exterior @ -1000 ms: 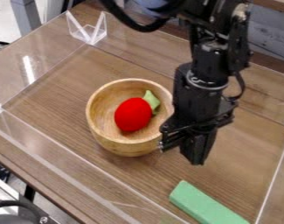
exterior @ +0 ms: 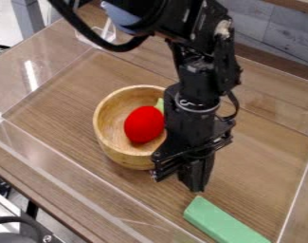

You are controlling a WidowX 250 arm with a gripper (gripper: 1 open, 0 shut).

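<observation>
My black gripper (exterior: 194, 177) hangs at centre, just right of a wooden bowl (exterior: 113, 110), its fingertips low over the table and shut, with nothing seen between them. The bowl holds a red round object (exterior: 143, 123) and a green piece (exterior: 160, 102), partly hidden by the arm. A flat green bar (exterior: 224, 221) lies on the table below the gripper, apart from it.
The wooden table (exterior: 58, 109) is clear to the left of the bowl and on the right. A raised wooden edge runs along the back right. Cables and dark fittings lie off the table at the left and bottom left.
My gripper has moved down and left, toward the bowl's side and nearer the green bar. The arm now hides more of the green piece in the bowl.
</observation>
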